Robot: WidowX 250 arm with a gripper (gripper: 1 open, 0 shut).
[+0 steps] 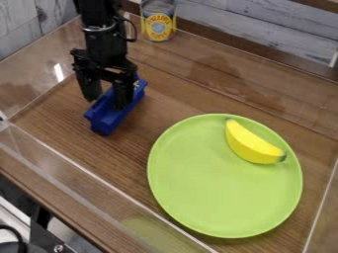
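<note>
My black gripper (106, 81) is low over the wooden tray at the upper left, its fingers open around the upper part of a blue block (109, 121). The block lies slanted on the wood, partly hidden by the fingers; whether they touch it I cannot tell.
A large green plate (218, 193) with a yellow banana (251, 142) on it fills the right front. A can with a yellow label (158, 24) stands at the back. Bare wood is clear in the upper middle and right.
</note>
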